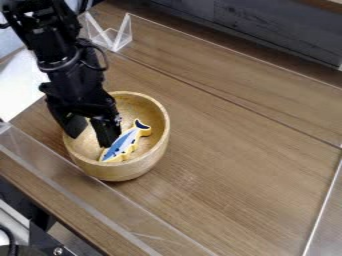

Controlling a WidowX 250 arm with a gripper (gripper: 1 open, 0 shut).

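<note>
A round wooden bowl [147, 161] sits on the left part of the wooden table. In it lies a blue, yellow and white fish-shaped toy [126, 142]. My black gripper [94, 133] reaches down into the left side of the bowl, left of the toy, with its fingers open. The toy shows clearly and is not held.
Clear plastic barriers edge the table [241, 160] along the near left and at the right. A clear bracket [112, 32] stands behind the arm, a white surface lies at left, and a dark wall runs along the back. The table's middle and right are clear.
</note>
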